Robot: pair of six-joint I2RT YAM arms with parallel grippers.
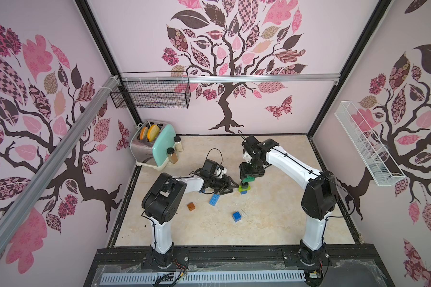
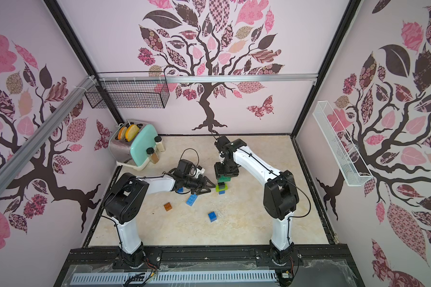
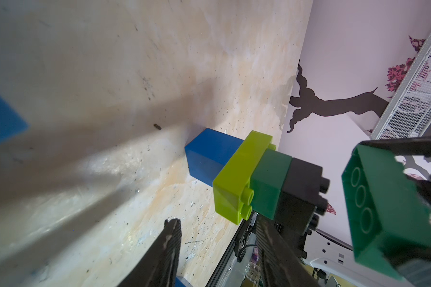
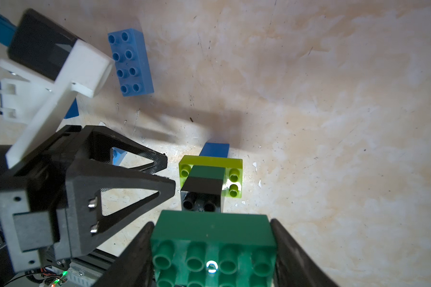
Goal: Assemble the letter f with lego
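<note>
A small stack stands on the table: a blue brick (image 3: 210, 153) at the bottom, a wider lime brick (image 3: 239, 177) on it, then a small green brick (image 3: 271, 180) and a black brick (image 3: 299, 189) on top. My right gripper is shut on a long green brick (image 4: 213, 227), held above the black brick and apart from it. Close to the stack's left side, my left gripper stands open. Its two fingers are apart with nothing between them, and they do not appear to touch the stack.
A light-blue brick (image 1: 214, 200), another blue brick (image 1: 237, 216) and an orange-brown brick (image 1: 191, 206) lie loose in front. One more blue brick (image 2: 179, 190) is partly under the left arm. A toaster (image 1: 158, 138) and two bottles stand back left. The table's right side is clear.
</note>
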